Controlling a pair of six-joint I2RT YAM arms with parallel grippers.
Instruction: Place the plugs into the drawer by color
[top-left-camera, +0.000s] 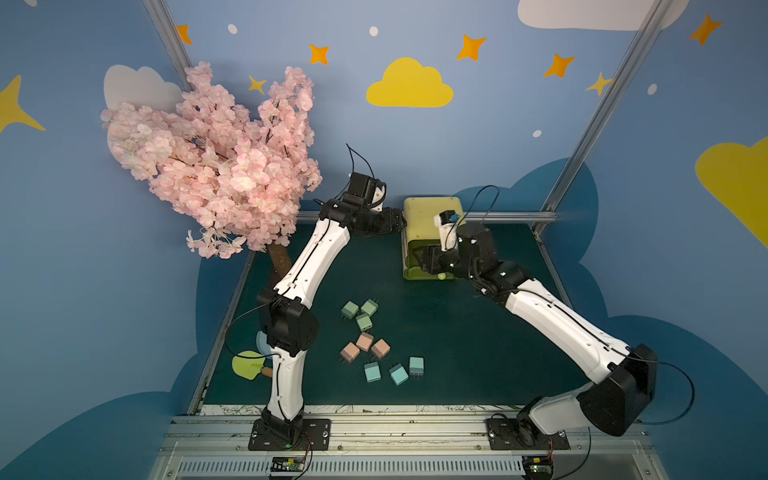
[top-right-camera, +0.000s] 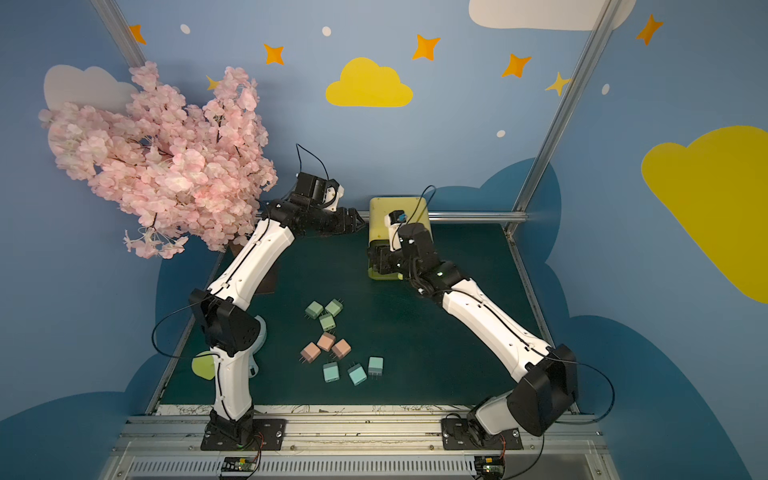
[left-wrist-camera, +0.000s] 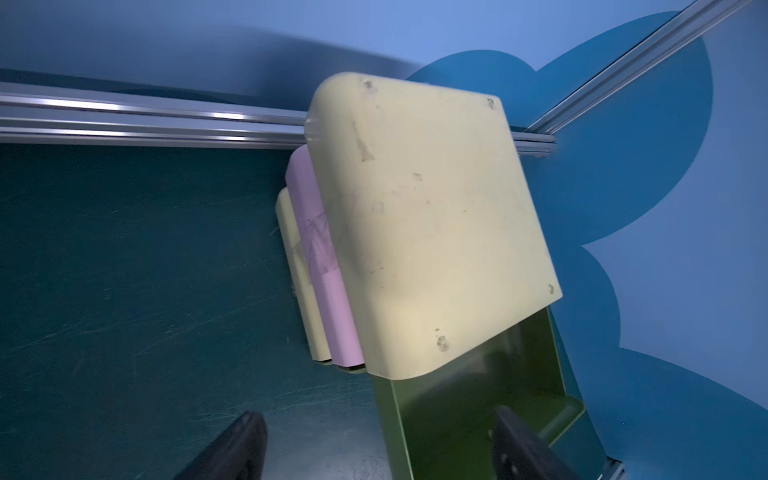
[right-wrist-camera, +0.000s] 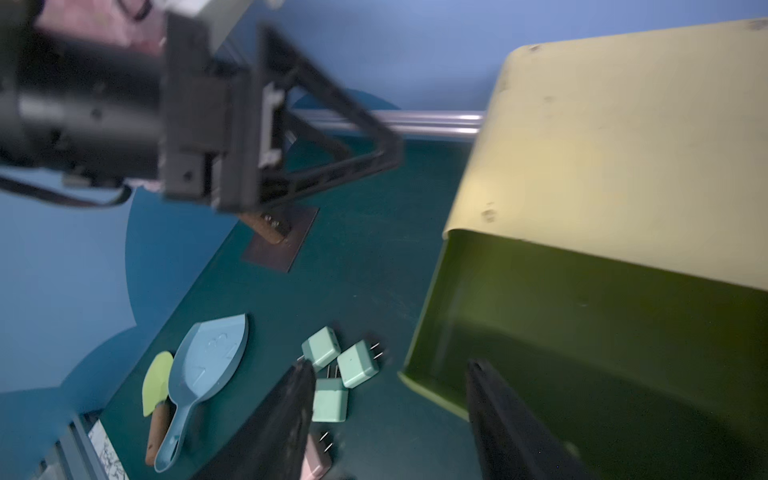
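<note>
A cream drawer box (left-wrist-camera: 432, 216) with a pink layer (left-wrist-camera: 324, 256) stands at the back; its dark green drawer (right-wrist-camera: 576, 328) is pulled out, empty where visible. My left gripper (top-left-camera: 397, 221) hangs open left of the box. My right gripper (top-right-camera: 377, 257) is over the drawer's front area, fingers apart with nothing seen between them. On the mat lie green plugs (top-left-camera: 369, 307), pink plugs (top-left-camera: 380, 347) and blue plugs (top-left-camera: 398, 373), several in all, in colour groups.
A blossom tree (top-left-camera: 240, 168) fills the back left. A blue scoop (right-wrist-camera: 208, 356) and a yellow shovel (top-left-camera: 248, 365) lie at the left. The mat's right side is clear below my right arm.
</note>
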